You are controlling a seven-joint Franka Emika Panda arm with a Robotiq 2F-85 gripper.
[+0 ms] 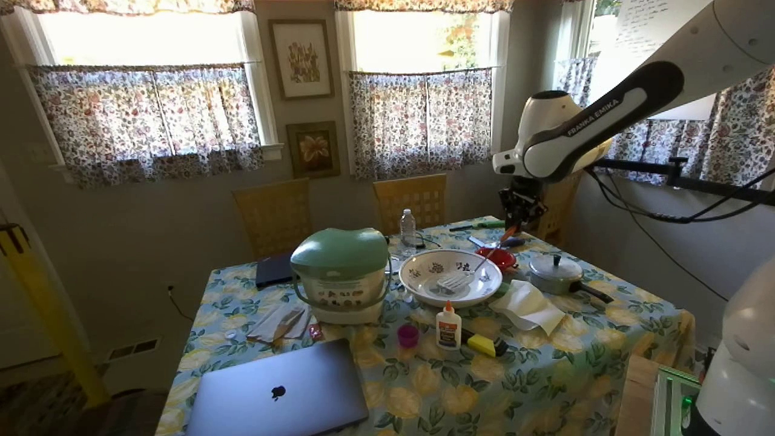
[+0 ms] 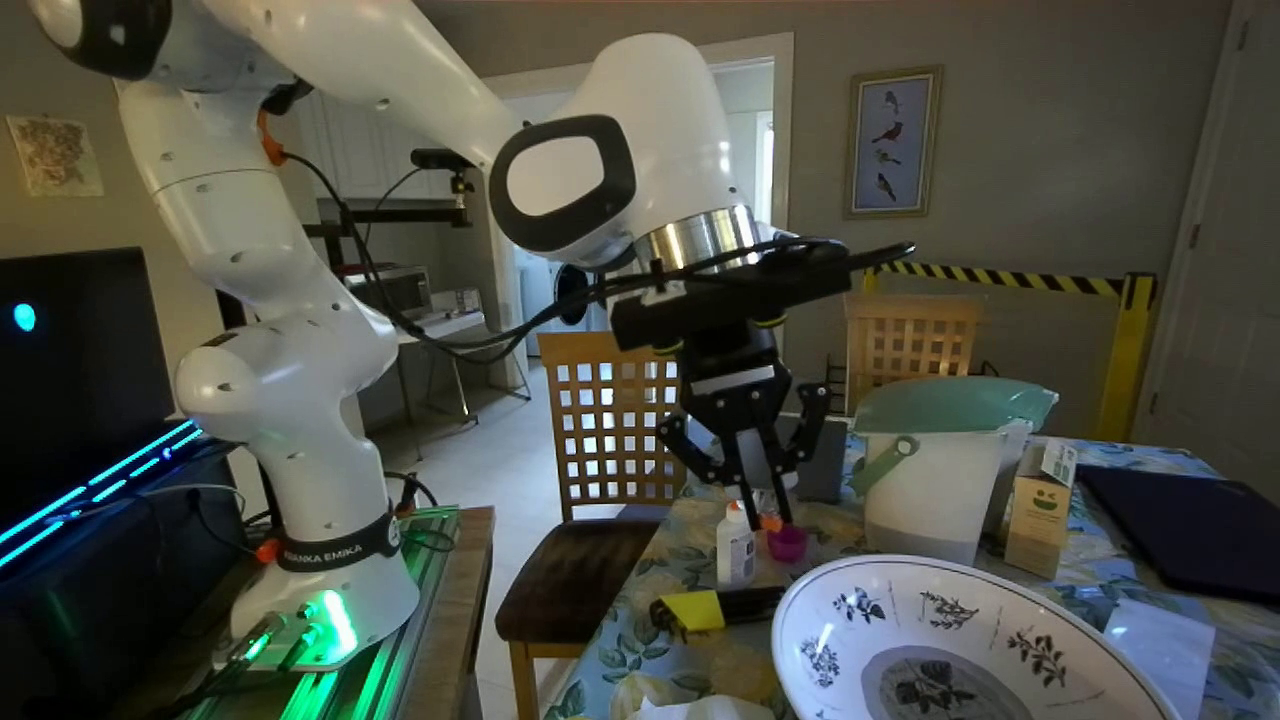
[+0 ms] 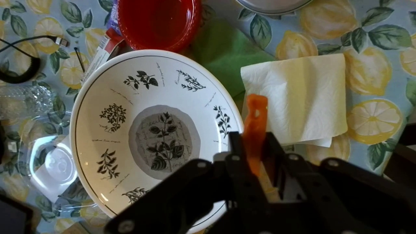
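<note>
My gripper (image 1: 514, 224) is shut on the orange handle (image 3: 256, 130) of a slotted spatula. In exterior view 1 the pale spatula head (image 1: 456, 281) appears over the wide white bowl (image 1: 417, 290); whether it touches the bowl cannot be told. The wrist view shows the handle standing between the fingers, right of the bowl with its dark herb prints (image 3: 167, 55), while the spatula head is out of sight there. In exterior view 2 only a bit of orange shows by the fingertips (image 2: 752, 514).
A red bowl (image 3: 160, 23) adjoins the white one, and a folded paper towel (image 3: 296, 97) lies beside it. Around them are a lidded pot (image 1: 556, 272), a glue bottle (image 1: 448, 328), a purple cup (image 1: 408, 335) and a green-lidded bin (image 1: 341, 283). A laptop (image 1: 280, 392) occupies the front left.
</note>
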